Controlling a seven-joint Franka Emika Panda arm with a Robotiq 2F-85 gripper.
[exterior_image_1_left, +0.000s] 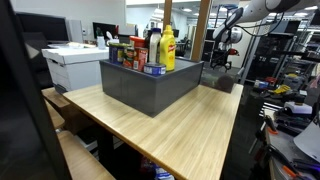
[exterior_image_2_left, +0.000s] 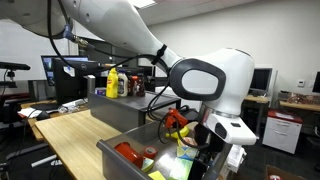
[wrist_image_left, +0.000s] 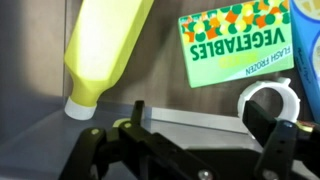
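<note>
In the wrist view my gripper stands open above a grey bin, with its dark fingers (wrist_image_left: 140, 135) apart and nothing gripped between them. A yellow bottle (wrist_image_left: 108, 40) with a white cap lies to the upper left. Ahead is a green and white vegetables box (wrist_image_left: 237, 45). A white ring-shaped item (wrist_image_left: 268, 98) is close to the right finger, and a blue item (wrist_image_left: 308, 40) is cut off by the right edge. Exterior view 2 shows the large white arm (exterior_image_2_left: 210, 85) over the bin; the gripper itself is hidden there.
Red items (exterior_image_2_left: 125, 160) sit in the near bin in exterior view 2. A grey bin (exterior_image_1_left: 150, 92) topped with bottles and cans stands on the wooden table (exterior_image_1_left: 170, 135), whose front part is bare. My white arm reaches far back.
</note>
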